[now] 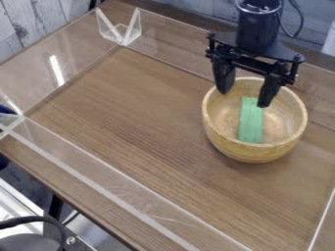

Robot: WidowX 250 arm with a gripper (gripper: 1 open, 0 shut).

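Note:
A round tan bowl (225, 140) sits on the wooden table at the right, with a green oblong object (250, 118) lying inside it. My black gripper (248, 88) hangs over the back of the bowl, open, one finger at the left and the other at the right, above the green object.
The wooden table (124, 98) is mostly clear to the left and front of the bowl. Clear plastic pieces lie along its back and left edges. A black object (29, 235) shows at the bottom left corner.

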